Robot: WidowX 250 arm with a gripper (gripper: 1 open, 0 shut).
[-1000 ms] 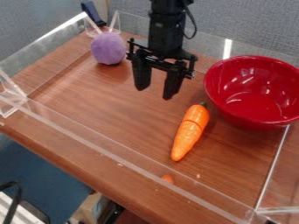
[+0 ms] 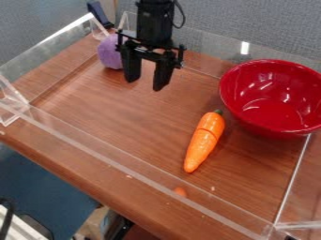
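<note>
My black gripper (image 2: 145, 75) hangs open over the upper middle of the wooden surface, its fingers apart with nothing visible between them. Behind it at the upper left, partly hidden by it, lies a purple round object (image 2: 109, 54). An orange carrot (image 2: 204, 142) lies lengthwise at the right of centre, apart from the gripper. A red bowl (image 2: 269, 98) stands at the right, beyond the carrot.
Clear low walls (image 2: 75, 135) border the wooden workspace (image 2: 113, 117). The left and centre of the surface are otherwise free. A small orange spot (image 2: 179, 191) shows near the front right. A blue area lies outside at lower left.
My gripper has moved left and slightly back across about the last second, toward the purple object, which it now partly covers. The carrot and bowl have not moved.
</note>
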